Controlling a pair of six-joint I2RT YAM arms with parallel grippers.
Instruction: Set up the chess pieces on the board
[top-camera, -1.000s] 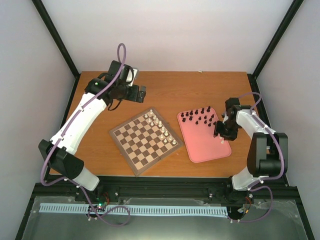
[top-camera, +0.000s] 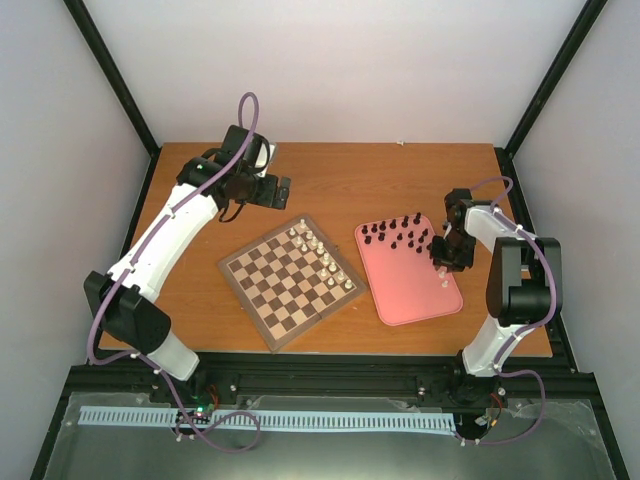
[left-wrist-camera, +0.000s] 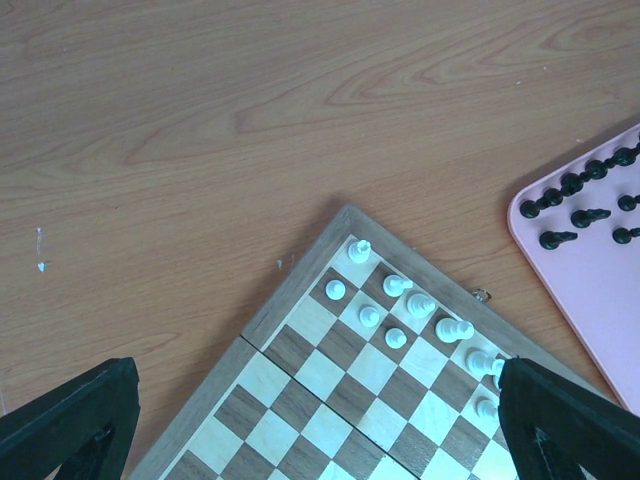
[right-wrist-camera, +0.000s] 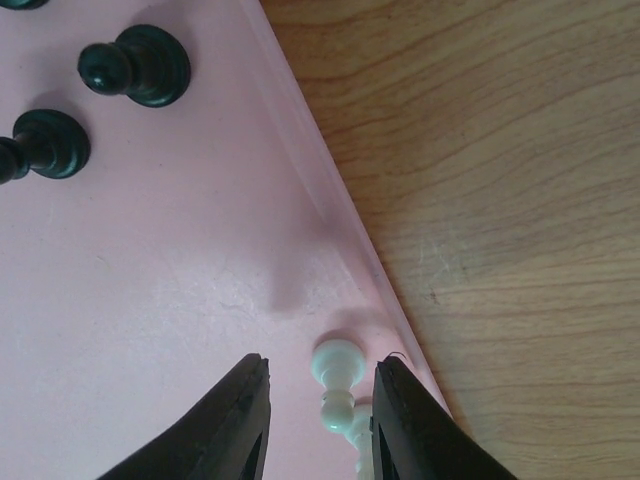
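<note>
The chessboard (top-camera: 262, 278) lies turned on the table, with several white pieces standing near its right-hand edges, such as a white corner piece (left-wrist-camera: 360, 250). Over the right rim of the pink tray (top-camera: 395, 312) is my right gripper, its fingers (right-wrist-camera: 245, 410) apart. A white pawn (right-wrist-camera: 338, 372) lies in the tray between and beyond the fingertips; a gap shows on its left. Another white piece (right-wrist-camera: 361, 432) lies against it, partly hidden by the right finger. My left gripper hangs open and empty above the table, behind the board.
Several black pieces (top-camera: 400, 236) lie in the far half of the tray. The tray's near half (top-camera: 400, 295) is mostly bare. Open table lies behind the board, and a narrow strip separates board and tray.
My right gripper has shifted slightly toward the back of the table, uncovering more of the white pieces in the tray. The left arm has moved only a little; the board looks the same.
</note>
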